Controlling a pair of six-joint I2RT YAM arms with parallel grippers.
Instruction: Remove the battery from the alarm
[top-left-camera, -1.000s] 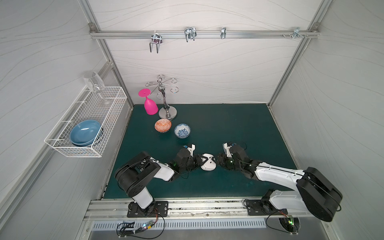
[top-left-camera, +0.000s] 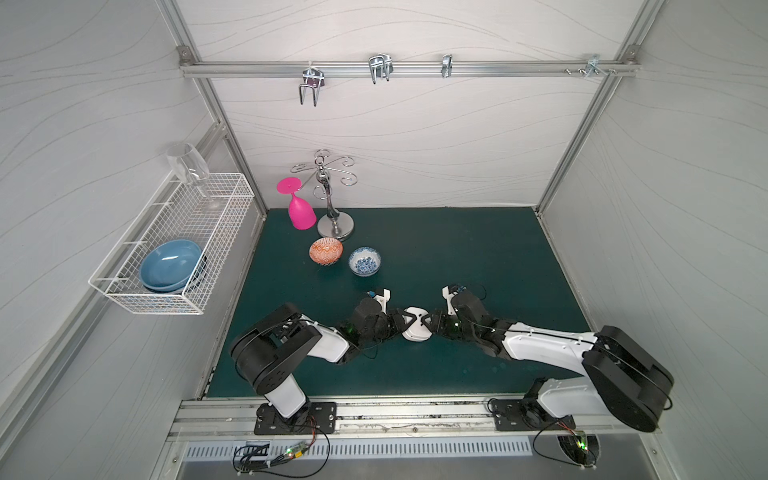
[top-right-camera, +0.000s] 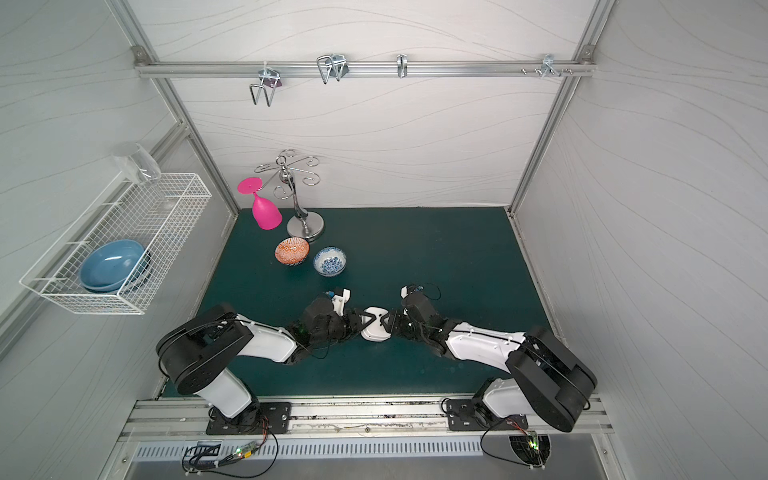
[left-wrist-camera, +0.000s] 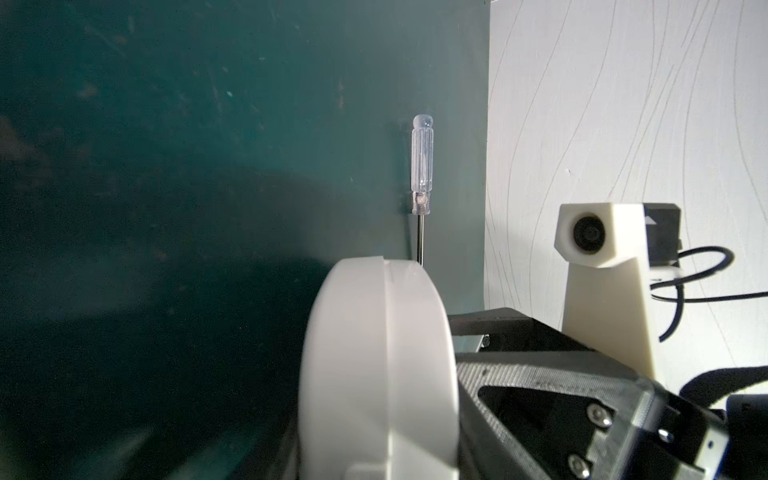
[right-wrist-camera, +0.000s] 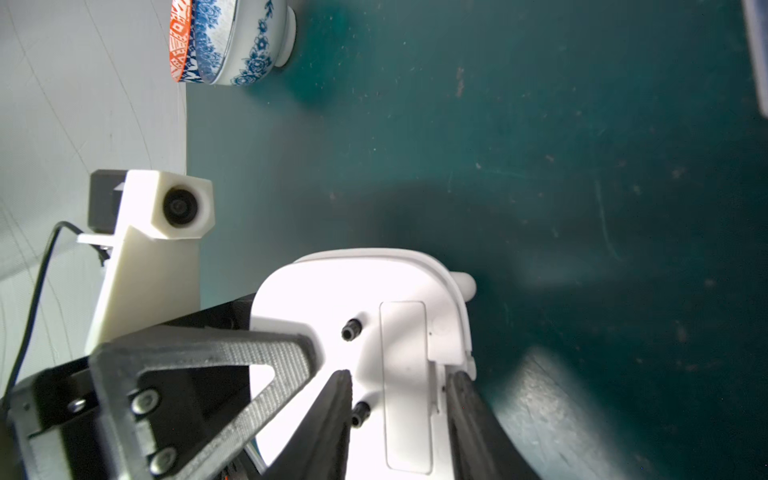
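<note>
A white round alarm (top-left-camera: 416, 325) is held above the green table by my left gripper (top-left-camera: 408, 319), which is shut on its body. Edge-on, the alarm (left-wrist-camera: 380, 368) fills the lower middle of the left wrist view. Its flat back (right-wrist-camera: 316, 292) faces my right gripper, showing a long narrow cover (right-wrist-camera: 405, 384) and two small black posts. My right fingertips stand apart on either side of that cover, close to the back. Whether they pinch anything there cannot be told. No battery is visible.
A clear-handled screwdriver (left-wrist-camera: 421, 160) lies on the table. Behind the arms are a blue patterned bowl (top-left-camera: 365, 261), an orange bowl (top-left-camera: 325, 251), a pink goblet (top-left-camera: 301, 213) and a metal stand (top-left-camera: 335, 225). The back right of the table is clear.
Over the last second, my right arm moved left, bringing its gripper to the alarm. The left arm and the alarm stay still.
</note>
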